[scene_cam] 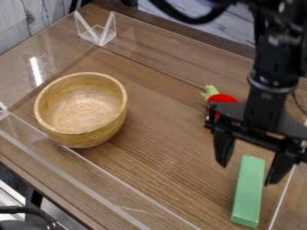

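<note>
My black gripper (249, 144) hangs at the right, its fingers spread open above the near end of the table. Below it lies a green rectangular bar (247, 199). Behind the gripper, a red object (220, 105) with a pale green part is partly hidden. A yellow-tan bowl (81, 109) sits at the left.
The wooden table (144, 171) is clear between the bowl and the green bar. A small clear V-shaped plastic item (93, 27) stands at the far left back. The table's left edge runs near the bowl.
</note>
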